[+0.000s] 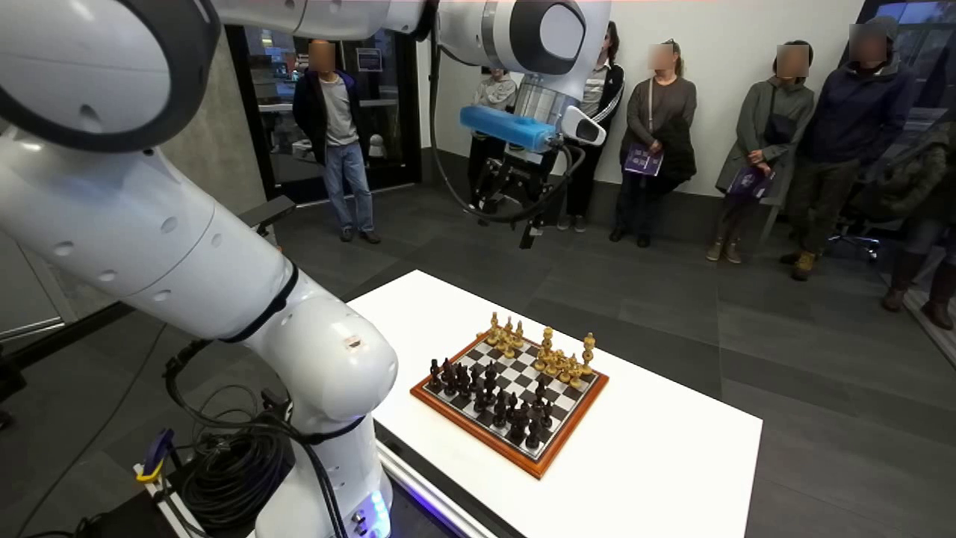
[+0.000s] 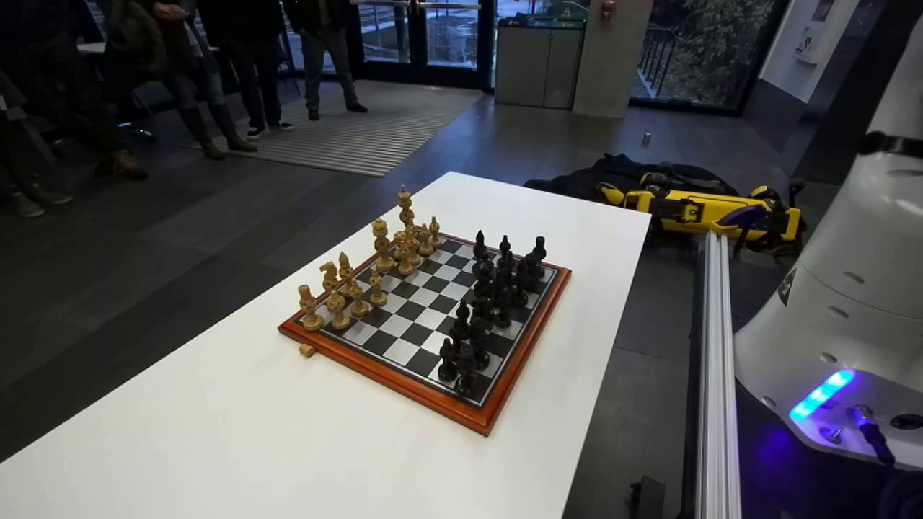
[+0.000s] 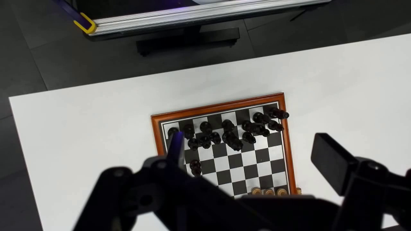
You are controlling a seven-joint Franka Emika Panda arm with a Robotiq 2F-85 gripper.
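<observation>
High above the white table my gripper (image 1: 506, 220) hangs with its fingers wide apart and nothing between them. In the wrist view its fingers (image 3: 332, 163) frame the chessboard (image 3: 216, 108) from well above. Dark pieces (image 3: 233, 141) crowd the board side toward the robot base; one dark piece (image 3: 195, 167) stands farther forward. Gold pieces (image 2: 381, 248) stand along the opposite side, upright, with open squares between the two colours. Off the board, touching or close to its wooden rim, lies a small gold piece (image 2: 307, 350). My gripper body hides the board's gold side in the wrist view.
Apart from the small gold piece, the white table (image 1: 668, 439) is bare around the board. A metal rail (image 2: 720, 372) runs between table and robot base. Several people (image 1: 663, 134) stand back along the wall. Cables (image 1: 233, 466) lie coiled by the base, and a yellow machine (image 2: 718, 215) rests on the floor.
</observation>
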